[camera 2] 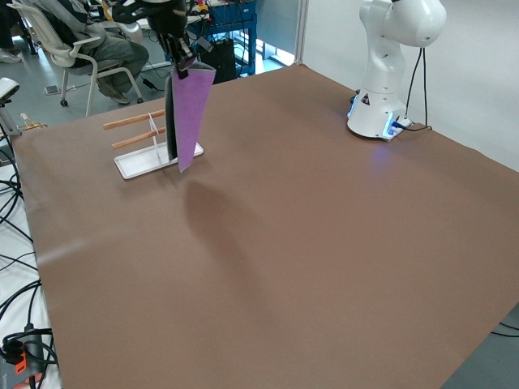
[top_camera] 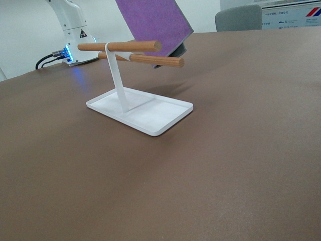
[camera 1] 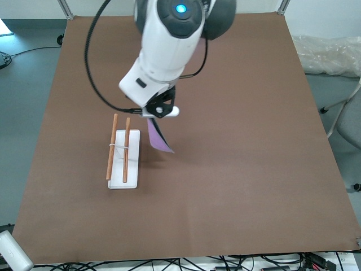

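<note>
A small rack with two wooden bars (camera 1: 110,152) on a white tray base (camera 1: 133,169) stands left of centre on the brown table. My gripper (camera 2: 182,66) hangs above, to the rack's right in the left view, shut on a purple cloth (camera 1: 159,138) with a dark grey side, which dangles just beside the bars. In the top view the cloth (top_camera: 150,20) appears behind and above the bars; in the right view it hides part of the rack. The fingertips are mostly hidden in the left view.
The brown table (camera 1: 225,192) is otherwise clear. My own white arm (camera 2: 381,81) stands at the table edge in the right view. Cables lie along the near edge, chairs beyond the table.
</note>
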